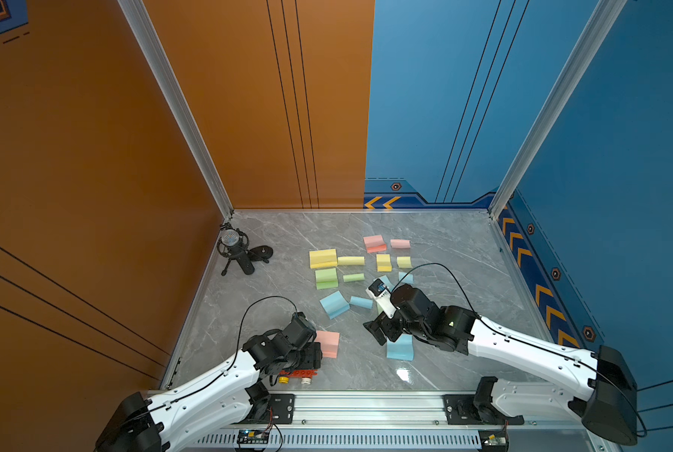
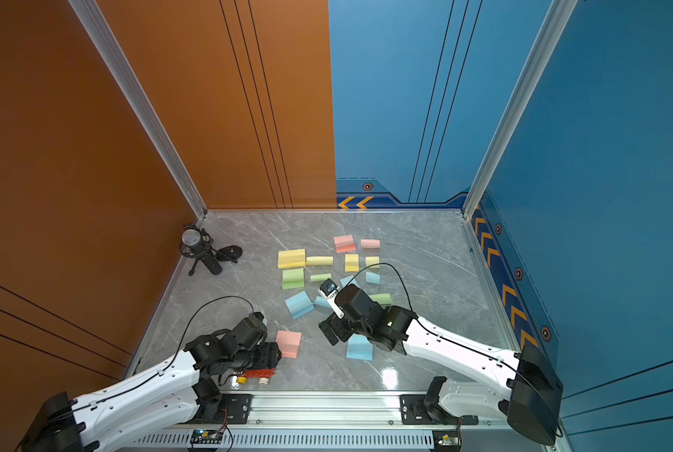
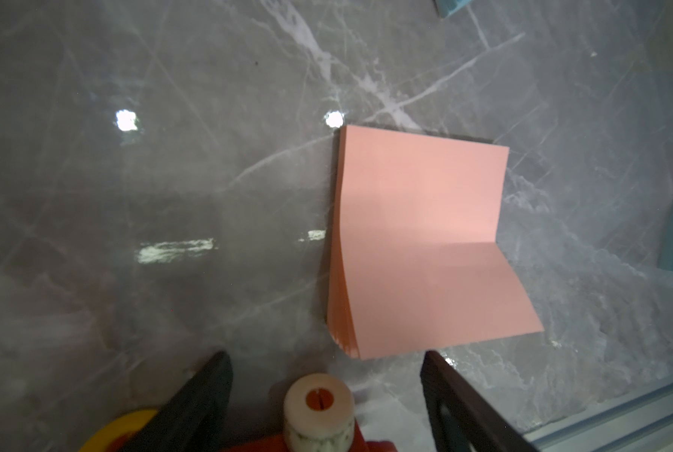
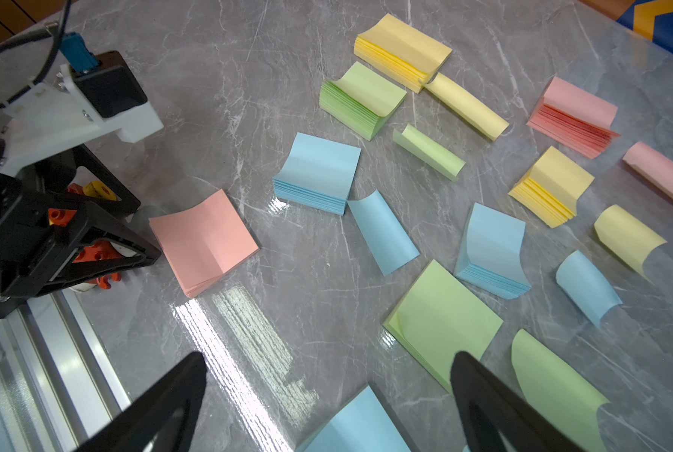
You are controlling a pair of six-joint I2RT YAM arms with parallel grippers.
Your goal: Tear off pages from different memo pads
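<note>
In the left wrist view a pink memo pad (image 3: 419, 226) lies on the grey table, its top sheets bent up along one side. My left gripper is part open at the pad's near-left side, apart from it, with no paper between its fingers. Beneath it lies a red object (image 1: 301, 373) with yellow and white round parts. My right gripper stands open and empty above the table. Below it are a blue pad (image 4: 362, 425) and a green pad (image 4: 445, 324). A curled green sheet (image 4: 558, 391) lies just right of that green pad.
Farther back sit other pads in yellow (image 1: 322, 258), green (image 1: 326, 278), blue (image 1: 334, 304) and pink (image 1: 374, 243), most with a loose curled sheet beside them. A black device on a stand (image 1: 234, 248) occupies the back left. Bare table surrounds the pink pad's left side.
</note>
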